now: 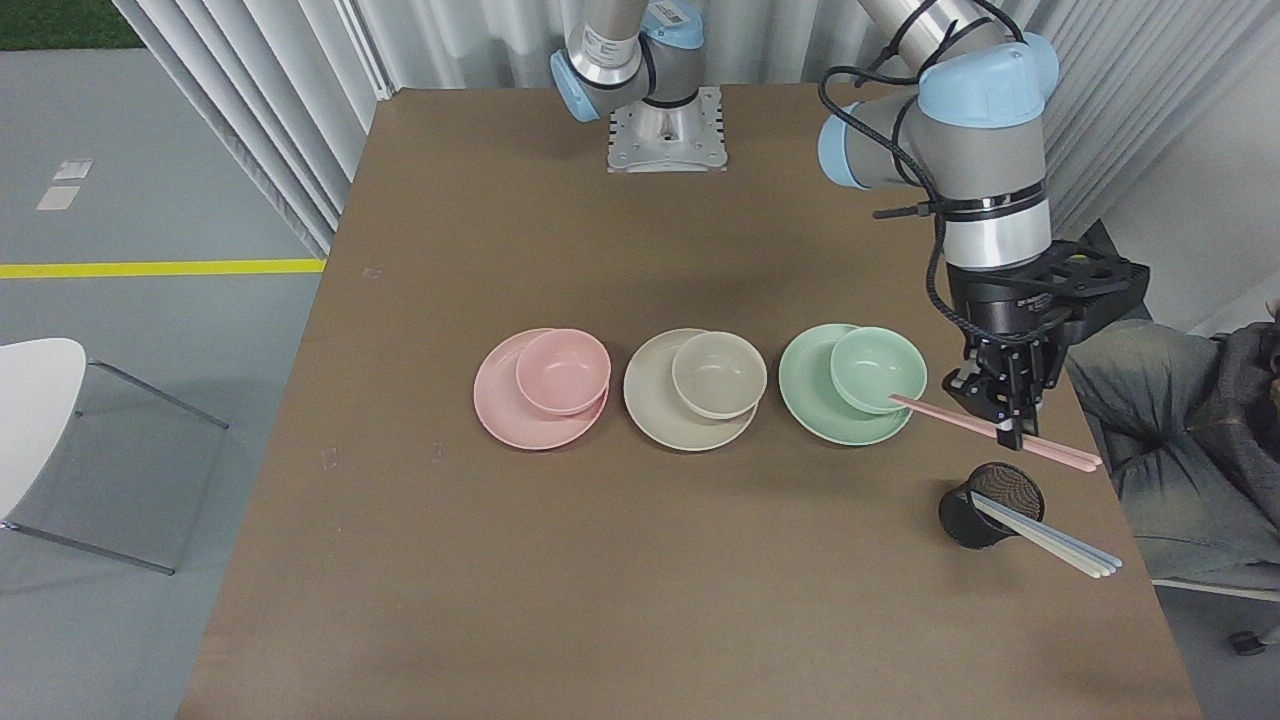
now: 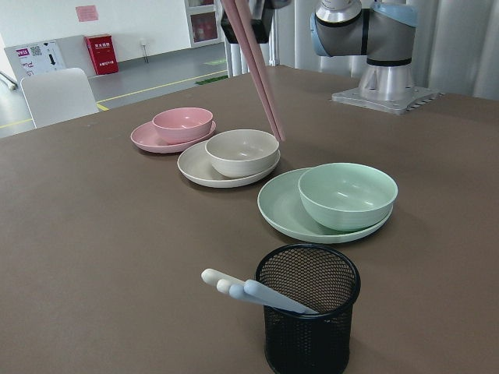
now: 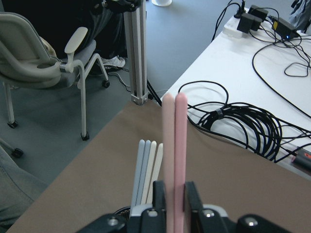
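Observation:
My gripper (image 1: pixel 1010 420) is shut on pink chopsticks (image 1: pixel 1068 454), held high above the right side of the table beside the green setting; they fill the middle of the wrist view (image 3: pixel 180 155). A black mesh cup (image 2: pixel 308 343) holds several white and grey-blue chopsticks (image 1: pixel 1056 542) leaning out. In a row sit a pink bowl (image 1: pixel 563 370) on a pink plate (image 1: pixel 504 408), a cream bowl (image 1: pixel 719 374) on a cream plate (image 1: pixel 654 408) and a green bowl (image 1: pixel 878 370) on a green plate (image 1: pixel 806 396).
My own arm (image 1: pixel 660 120) stands at the back. A person (image 1: pixel 1200 444) sits by the right edge. The table's left side is clear, and the front half too but for the mesh cup of chopsticks at the right. A white table with coiled cables (image 3: pixel 248 131) lies beyond the edge in the wrist view.

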